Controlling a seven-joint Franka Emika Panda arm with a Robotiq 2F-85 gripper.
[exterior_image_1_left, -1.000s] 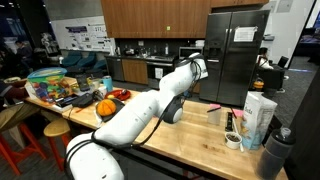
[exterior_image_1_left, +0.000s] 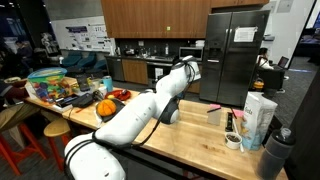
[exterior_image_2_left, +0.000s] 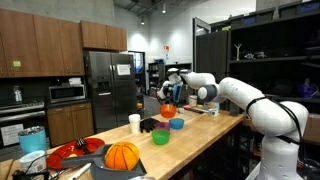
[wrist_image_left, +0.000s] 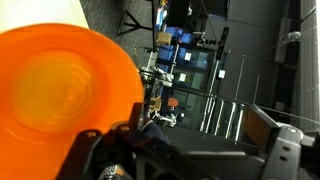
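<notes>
My gripper stands open in the wrist view, its fingers wide apart with nothing gripped between them. A large smooth orange object (wrist_image_left: 60, 100) fills the left of that view, very close to the left finger and partly behind it. Whether they touch, I cannot tell. In exterior view 2, a small orange-red item (exterior_image_2_left: 168, 113) shows just below the arm's far end, above the table. Exterior view 1 shows the white arm (exterior_image_1_left: 150, 115) reaching over the table; there the gripper is too small and dark to make out.
On the wooden table (exterior_image_2_left: 195, 140) are a green bowl (exterior_image_2_left: 160, 137), a blue bowl (exterior_image_2_left: 177, 124), a white cup (exterior_image_2_left: 134, 120) and an orange pumpkin-like object (exterior_image_2_left: 122, 156). A bag (exterior_image_1_left: 257, 120) and dark canister (exterior_image_1_left: 275, 153) stand at the right; bare tabletop (exterior_image_1_left: 205, 140) lies beside the arm.
The arm's far end has shifted slightly to the left in exterior view 1. The things on the table look unmoved.
</notes>
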